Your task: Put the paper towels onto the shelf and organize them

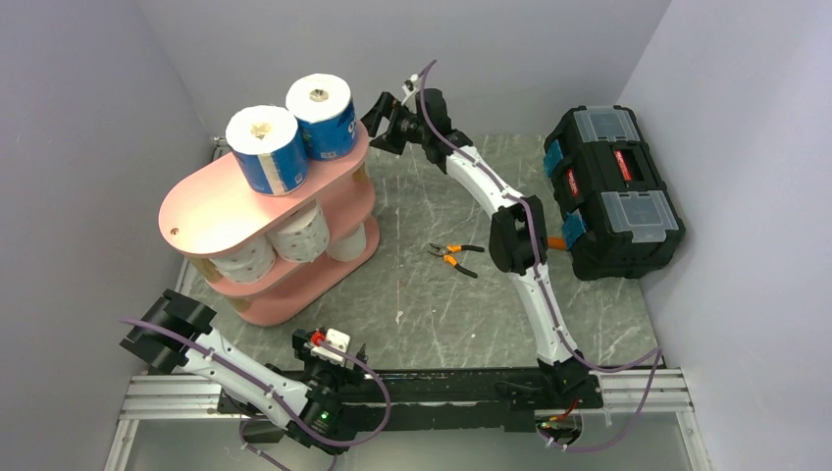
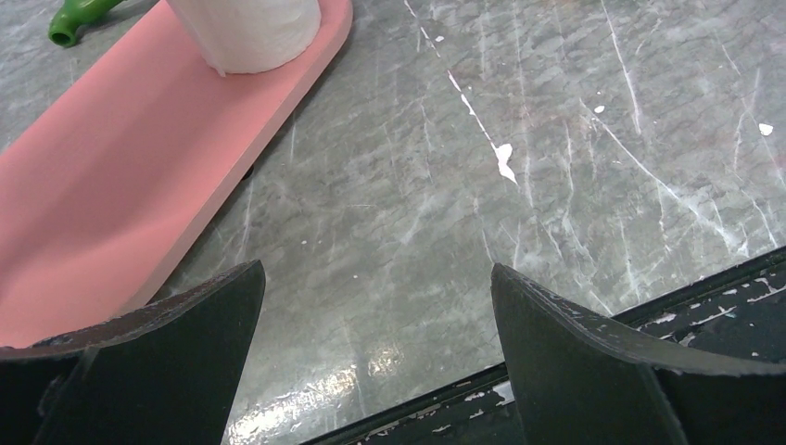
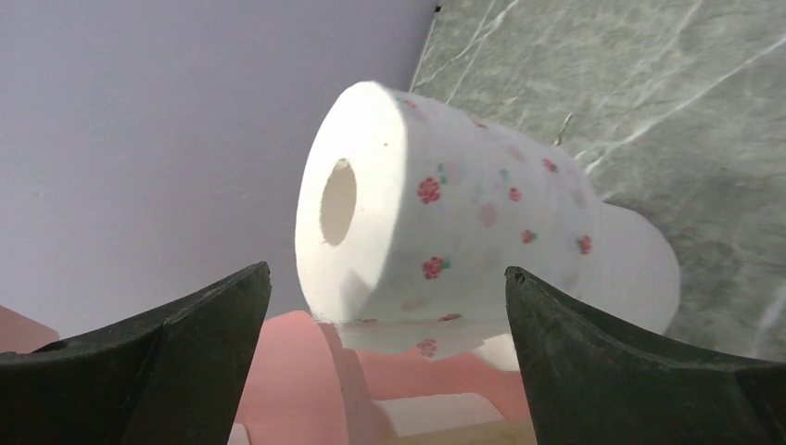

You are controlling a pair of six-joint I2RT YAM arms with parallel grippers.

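Observation:
Two blue-wrapped paper rolls, the nearer roll and the farther roll, stand upright on the top tier of the pink shelf. Flowered white rolls, among them one roll, are on the middle tier, and a white roll sits lower at the right end. My right gripper is open beside the shelf's far right end. A flowered roll shows beyond its fingers, with none between them. My left gripper stands open and empty over the table, near the shelf's front.
Orange-handled pliers lie mid-table. A black toolbox stands at the right, against the wall. Part of a green bottle shows behind the lower tier. Bare table surrounds the pliers.

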